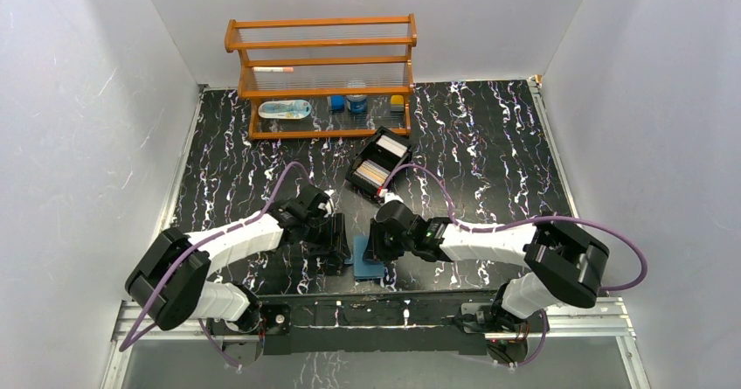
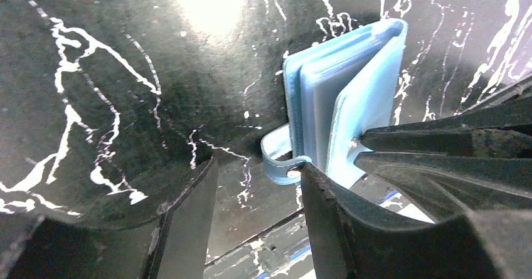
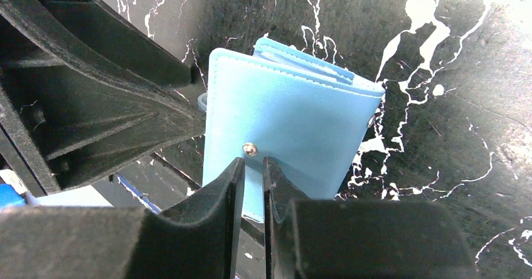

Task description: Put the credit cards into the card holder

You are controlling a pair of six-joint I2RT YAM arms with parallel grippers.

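Note:
The light-blue card holder (image 1: 368,258) is at the front middle of the table. In the left wrist view, the layers of the card holder (image 2: 339,91) stand apart at the top, and a small blue strap (image 2: 285,164) sticks out at its side. My left gripper is part open, with the strap close by its right fingertip. At the flap's metal snap (image 3: 250,149), my right gripper is closed to a narrow gap against the card holder (image 3: 288,116); exactly what it pinches is partly hidden. I cannot make out a separate credit card.
Behind the grippers lies an open black case (image 1: 380,162) with rows of pale, card-like items. A wooden rack (image 1: 332,133) with several objects stands at the back. Both sides of the marble-patterned table (image 1: 489,153) are clear.

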